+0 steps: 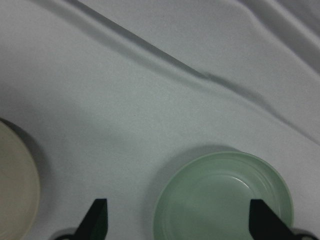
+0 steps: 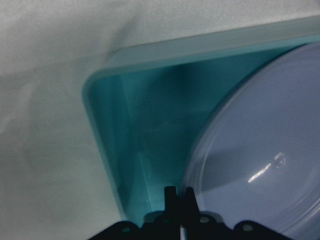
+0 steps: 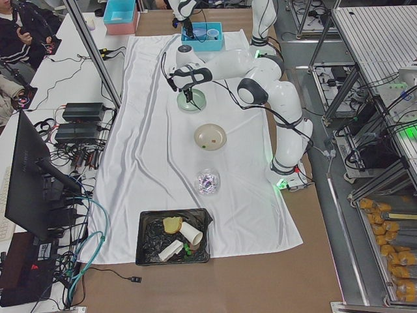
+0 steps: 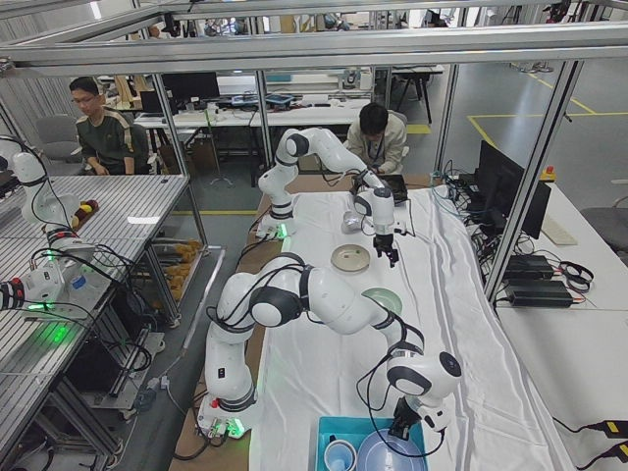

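My right gripper is over the light blue bin [image 2: 125, 150] at the far end of the cloth, its fingertips together at the edge of a translucent lilac dish [image 2: 260, 125] inside; whether it grips the rim is unclear. A blue cup [image 4: 340, 455] also sits in the bin. My left gripper hangs open above the white cloth, with a green plate [image 1: 215, 190] below it and a beige plate [image 1: 12, 185] beside that.
A clear bag [image 3: 208, 181] lies mid-cloth. A black tray [image 3: 150, 238] with bread, white rolls and greens sits at the near end. A monitor [image 3: 26, 182] and cables line the side.
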